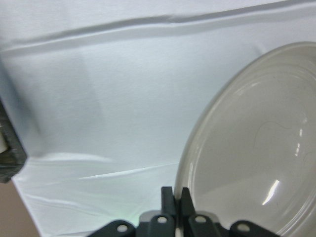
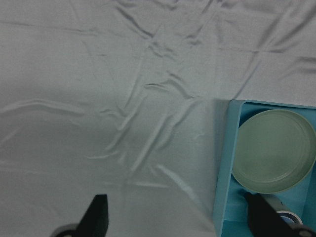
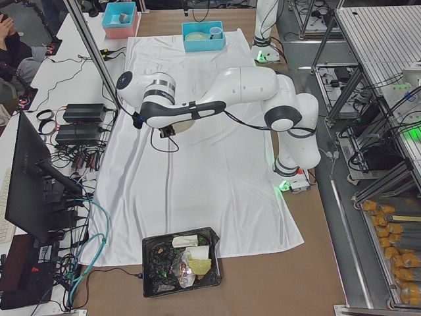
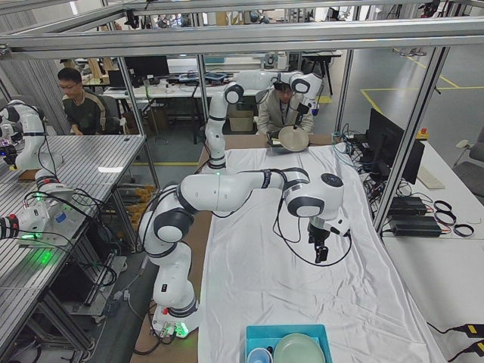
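A beige plate point(image 4: 293, 139) is held at its rim by my left gripper, which is shut on it; in the left wrist view the plate point(image 1: 252, 143) fills the right side, and in the camera left view the arm mostly hides it. My right gripper point(image 4: 321, 253) hangs over the white cloth near a blue bin point(image 2: 226, 163), with its fingers apart in the right wrist view point(image 2: 177, 215) and nothing between them. The bin holds a green plate point(image 2: 274, 148) and a cup point(image 2: 289, 217).
A black bin point(image 3: 151, 276) with wrappers and scraps stands at the near end of the cloth in the camera left view. Monitors, boxes and cables line the desk beside it. The middle of the cloth point(image 3: 217, 178) is clear.
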